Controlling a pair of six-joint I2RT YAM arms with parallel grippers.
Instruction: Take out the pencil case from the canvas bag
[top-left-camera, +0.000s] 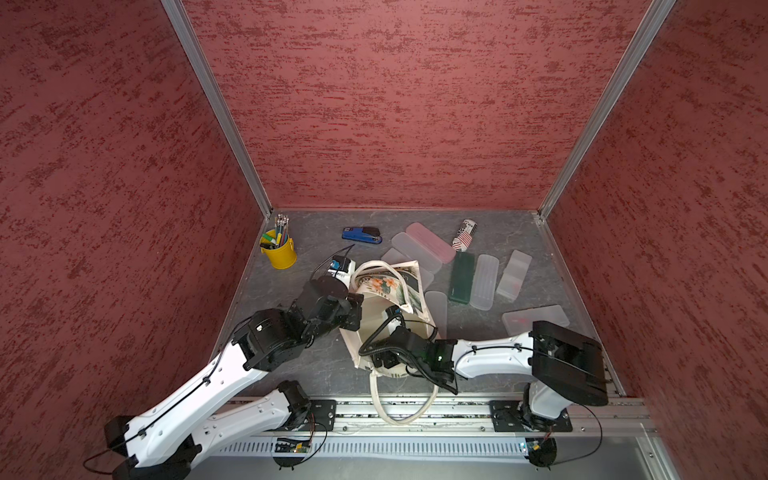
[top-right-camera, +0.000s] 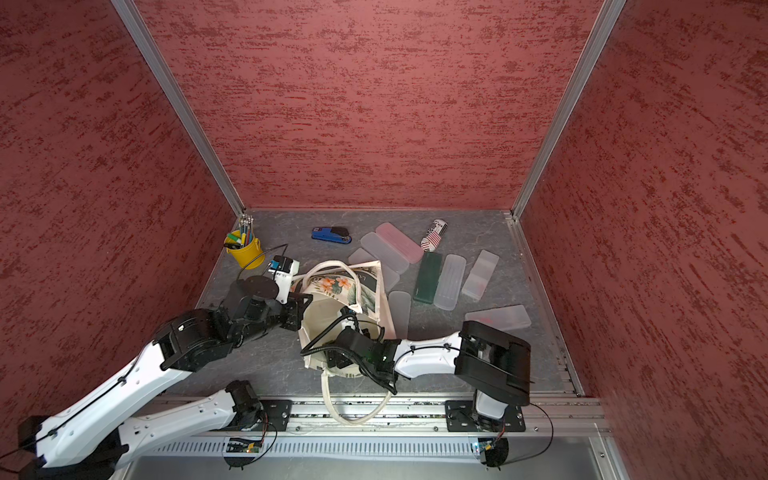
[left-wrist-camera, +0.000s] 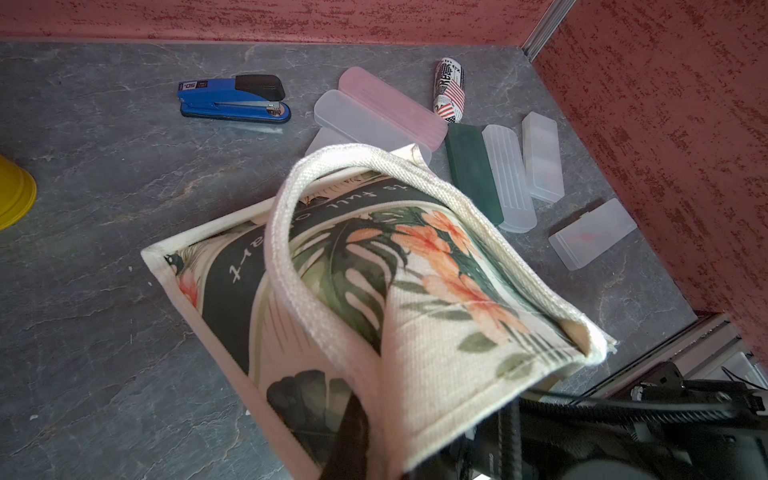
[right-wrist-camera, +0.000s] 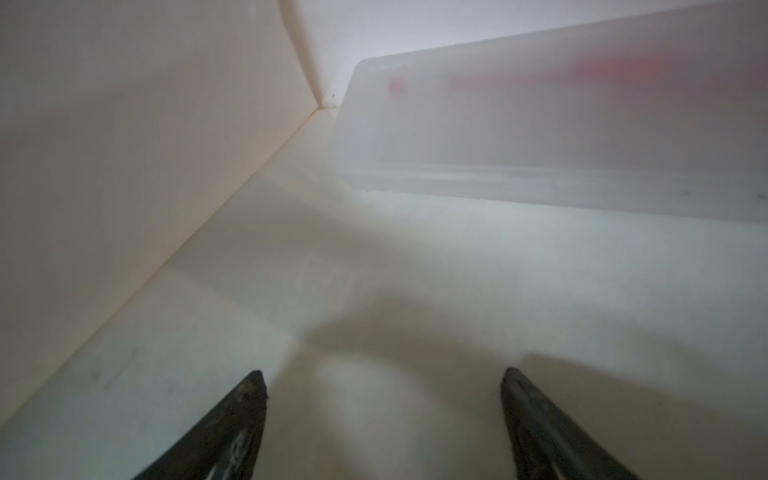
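Note:
The cream floral canvas bag (left-wrist-camera: 448, 336) lies open at the front centre of the table. My left gripper (top-left-camera: 352, 308) is shut on its upper edge; in the left wrist view a dark finger shows at the pinched fabric. My right gripper is inside the bag, fingers apart with nothing between them, low over the pale floor. Beyond it, a translucent pencil case (right-wrist-camera: 544, 120) with red showing through lies along the bag's inner wall.
Several loose pencil cases (top-left-camera: 484, 280) lie behind and right of the bag. A blue stapler (left-wrist-camera: 232, 104), a printed roll (left-wrist-camera: 448, 88) and a yellow pen cup (top-left-camera: 280, 254) stand toward the back. Table left of the bag is mostly clear.

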